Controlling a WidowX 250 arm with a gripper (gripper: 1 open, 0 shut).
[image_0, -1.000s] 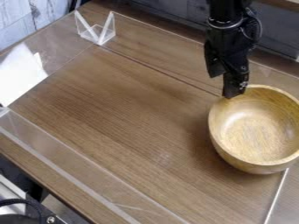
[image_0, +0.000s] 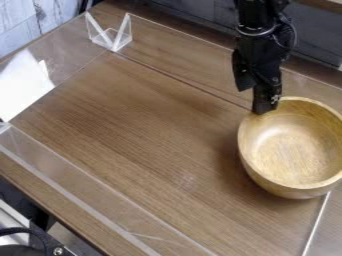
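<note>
A black robot gripper (image_0: 254, 92) points down from the top right, its fingers just above the back left rim of a large wooden bowl (image_0: 287, 150) at the right of the table. The fingers appear apart, with nothing visible held between them. The bowl looks empty.
The wooden tabletop (image_0: 134, 130) is clear across its middle and front. A clear plastic stand (image_0: 110, 36) sits at the back left, and a white sheet (image_0: 19, 85) lies at the left edge. A wall runs along the back.
The gripper shows only very slight movement at the bowl's back rim; the bowl stays where it was.
</note>
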